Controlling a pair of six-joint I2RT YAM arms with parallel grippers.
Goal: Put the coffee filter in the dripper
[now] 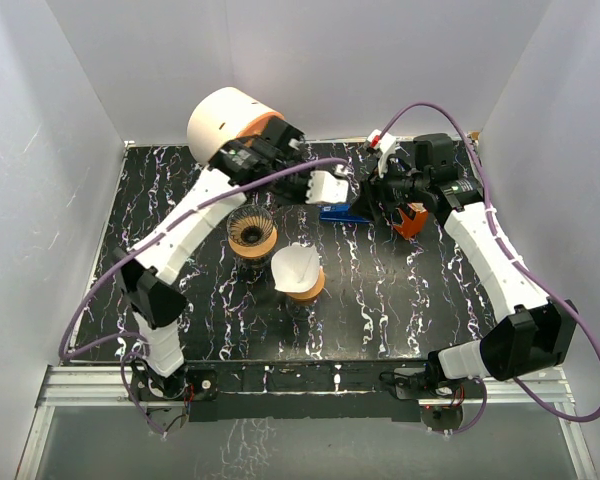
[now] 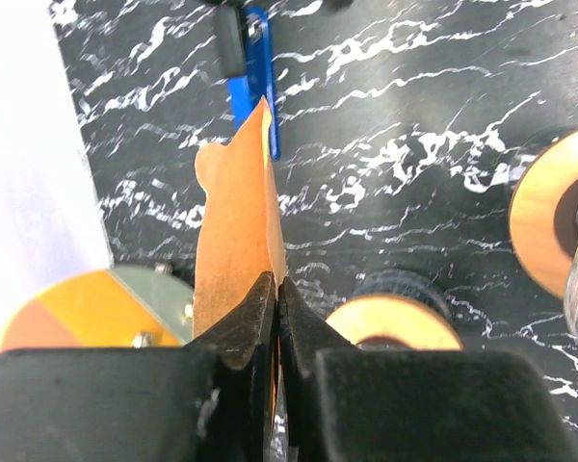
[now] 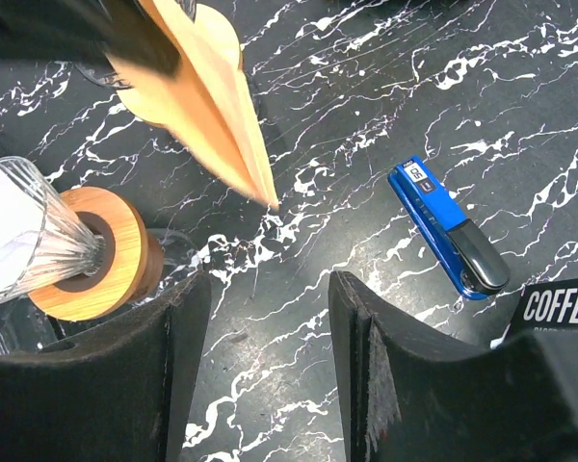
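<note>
An orange paper coffee filter is pinched in my left gripper, which hangs above the back middle of the table; the filter also shows at the top of the right wrist view (image 3: 217, 106). A dripper with a clear ribbed cone and wooden ring (image 1: 251, 233) stands left of centre. A second dripper (image 3: 116, 255) holds a white filter (image 1: 296, 266). My right gripper hangs at the back right, its fingers apart with nothing between them.
A blue stapler (image 3: 433, 212) lies at the back middle. An orange object (image 1: 410, 222) is at the right, a large cream-and-orange cylinder (image 1: 220, 125) at the back left. The front of the table is clear.
</note>
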